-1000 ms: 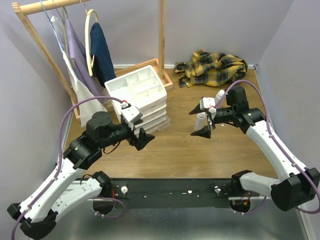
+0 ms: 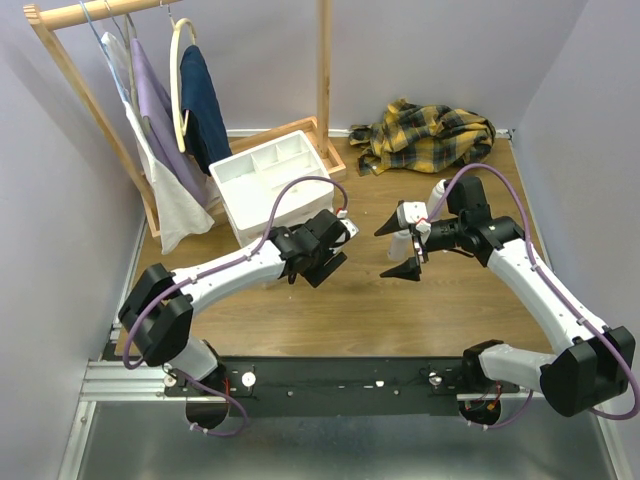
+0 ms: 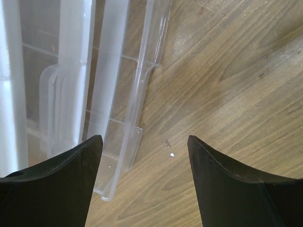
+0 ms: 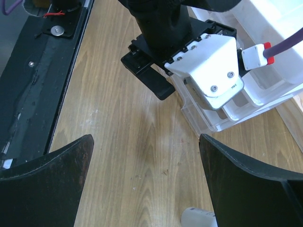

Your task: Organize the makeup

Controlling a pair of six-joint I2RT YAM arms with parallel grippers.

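A white drawer organizer with an open compartment top stands left of centre. In the left wrist view the clear edge of its drawer runs beneath my left gripper, nearer the left finger. That gripper's fingers are apart, with nothing held between them. From above, my left arm covers the organizer's front right corner. To the right, my right gripper stands open and empty. White bottles stand by it, one bottle close to its fingers and another bottle farther back. One bottle shows at the right wrist view's lower edge.
A wooden clothes rack with hanging garments rises behind and left of the organizer. A yellow-black plaid cloth lies crumpled at the back right. Free room lies on the front middle of the wooden table.
My left gripper has moved rightward and over the organizer's front right corner, hiding the clear drawer edge from above. My right arm has stayed nearly still.
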